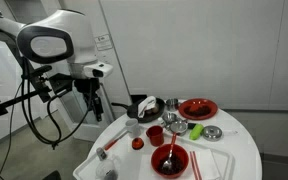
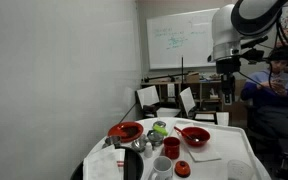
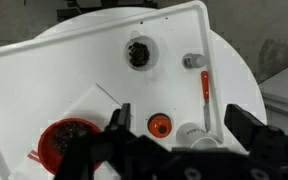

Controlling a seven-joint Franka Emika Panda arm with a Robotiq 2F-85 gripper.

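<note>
My gripper is open with nothing between its fingers, high above the left part of the round white table in exterior view 1. In the wrist view, a small red round item (image 3: 160, 125) and a white mug (image 3: 191, 135) appear in the gap between the fingers, well below. A clear cup with dark contents (image 3: 138, 52), a small grey cylinder (image 3: 194, 60) and an orange-handled tool (image 3: 206, 86) lie farther up that view. A red bowl with dark contents (image 3: 56, 145) is at its lower left, partly cut off by the gripper.
A red bowl (image 1: 169, 163), a red cup (image 1: 154, 134), a dark pan with a white cloth (image 1: 149, 108) and a red plate (image 1: 198, 110) crowd the table. Around them lie several metal and green utensils. A person (image 2: 276, 82) sits at the right behind the arm.
</note>
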